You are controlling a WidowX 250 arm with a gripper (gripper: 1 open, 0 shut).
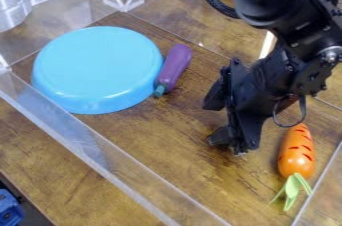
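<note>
The black gripper point(230, 120) hangs low over the wooden floor at centre right of the camera view, its fingers pointing down and left; whether it holds anything is hard to tell. A blue round lid or upturned bowl point(96, 67) lies at the left. Right beside it is a purple toy eggplant point(174, 68). An orange toy carrot point(297, 156) with a pale green top lies to the right of and below the gripper.
Clear plastic walls point(107, 165) border the area. A small blue object point(6, 210) sits outside at the lower left. A pale stick-like item is partly behind the arm. Bare wood lies at the lower middle.
</note>
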